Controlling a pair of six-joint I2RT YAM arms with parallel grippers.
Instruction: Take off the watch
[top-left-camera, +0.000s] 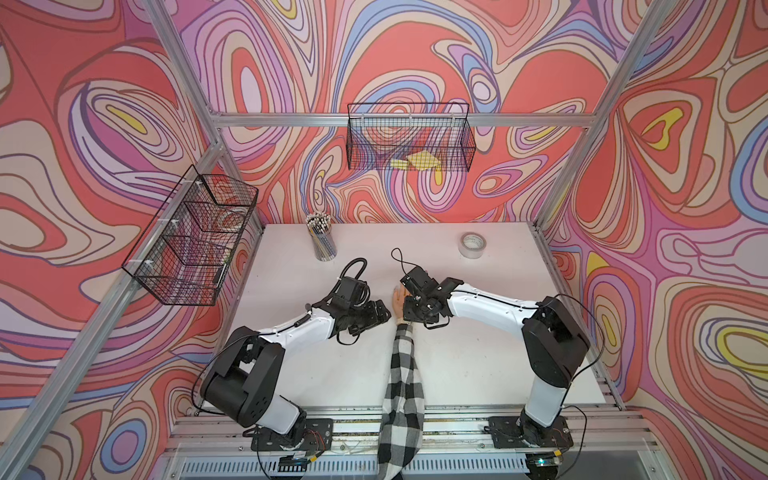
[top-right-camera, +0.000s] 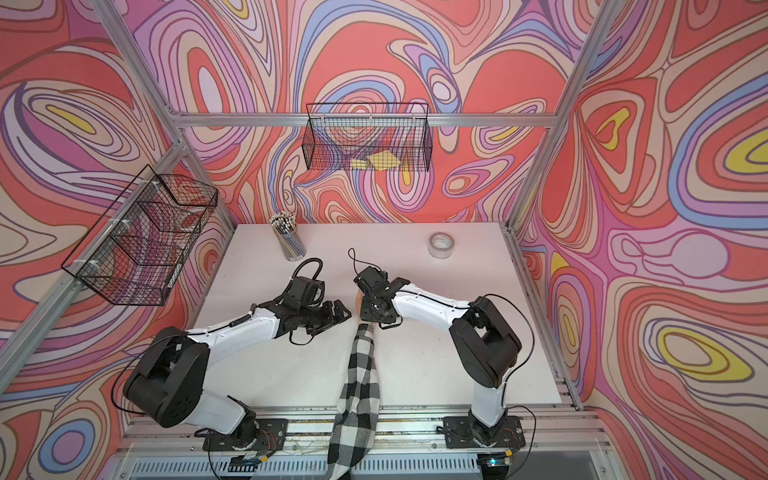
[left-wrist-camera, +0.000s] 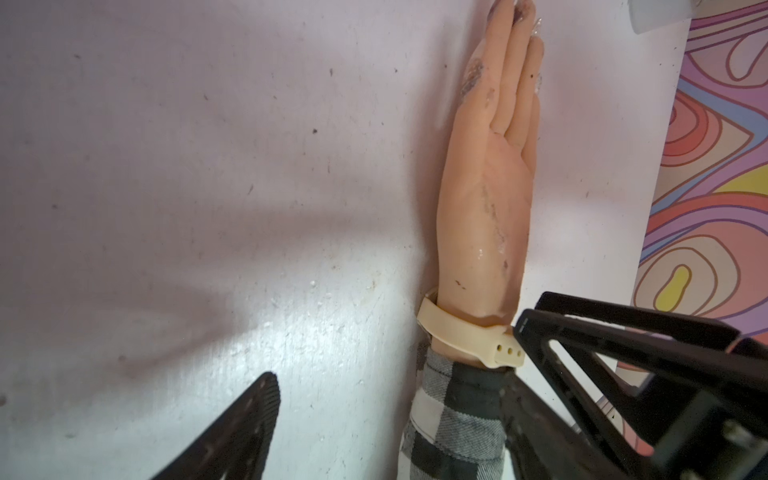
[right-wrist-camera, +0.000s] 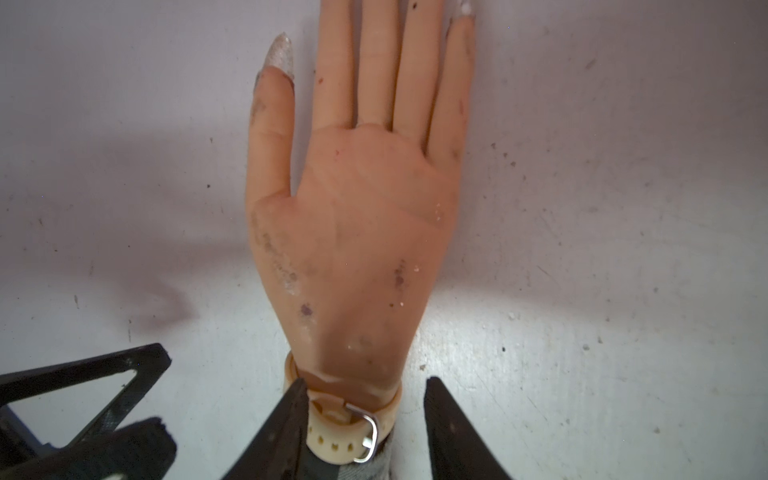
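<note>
A cream watch strap (right-wrist-camera: 340, 438) circles the wrist of a mannequin hand (right-wrist-camera: 360, 208) lying palm up; its silver buckle (right-wrist-camera: 370, 436) faces up. The watch face is hidden. My right gripper is part open above the strap, one fingertip overlapping the strap's left side in view and the other to its right. In the left wrist view, the strap (left-wrist-camera: 468, 332) shows its holes beside a black part of the right gripper. My left gripper stands open to the hand's left, its right finger (left-wrist-camera: 520, 412) overlapping the checkered sleeve (left-wrist-camera: 460, 412).
A cup of thin sticks (top-left-camera: 322, 238) stands at the back left and a roll of tape (top-left-camera: 472, 245) at the back right. Wire baskets hang at the left (top-left-camera: 196, 240) and rear (top-left-camera: 411, 140). Both front sides of the table are clear.
</note>
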